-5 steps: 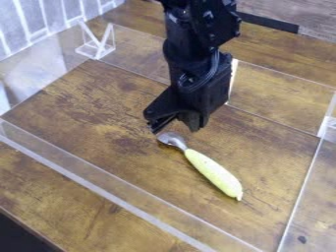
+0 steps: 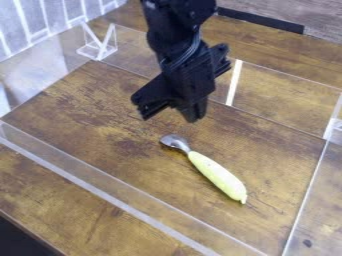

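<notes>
A utensil with a pale yellow-green handle point(image 2: 218, 176) and a small metal head point(image 2: 174, 141) lies on the wooden table, pointing diagonally toward the lower right. My dark gripper point(image 2: 171, 106) hangs from the arm above and just behind the metal head, angled down to the left. It looks shut, and nothing shows between its fingers.
A clear plastic rim point(image 2: 120, 190) borders the wooden work area point(image 2: 94, 110). A small clear bracket point(image 2: 98, 45) stands at the back left, with a white brick wall point(image 2: 34, 25) beyond. The table left and right of the utensil is clear.
The gripper has risen and shifted a little to the left, away from the utensil's metal head. The utensil has not visibly moved.
</notes>
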